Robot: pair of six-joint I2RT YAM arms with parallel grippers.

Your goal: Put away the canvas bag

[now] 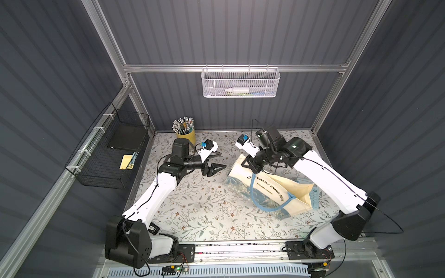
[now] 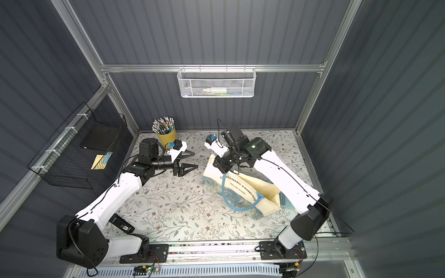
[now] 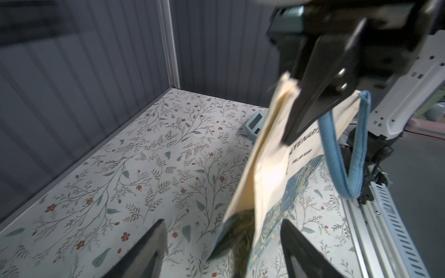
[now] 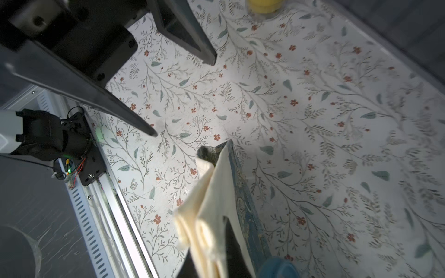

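Note:
The cream canvas bag [image 1: 253, 176] with blue floral print and blue handles hangs tilted over the right half of the table. My right gripper [image 1: 252, 167] is shut on its top edge near one corner; in the right wrist view the cream cloth [image 4: 208, 217] runs up between the fingers. One blue handle [image 1: 254, 197] droops in a loop down the bag's front. To the left, apart from the bag, my left gripper [image 1: 221, 162] stands open with nothing in it. The left wrist view shows the bag's side [image 3: 264, 176] beyond the blurred left fingers.
A teal calculator [image 1: 315, 197] lies partly hidden behind the bag. At the back left stands a yellow cup [image 1: 187, 136] of pencils. A black wire basket [image 1: 99, 169] hangs on the left wall, a white mesh basket [image 1: 240, 74] on the back wall. The left-front table is clear except for a black object near the left arm's base.

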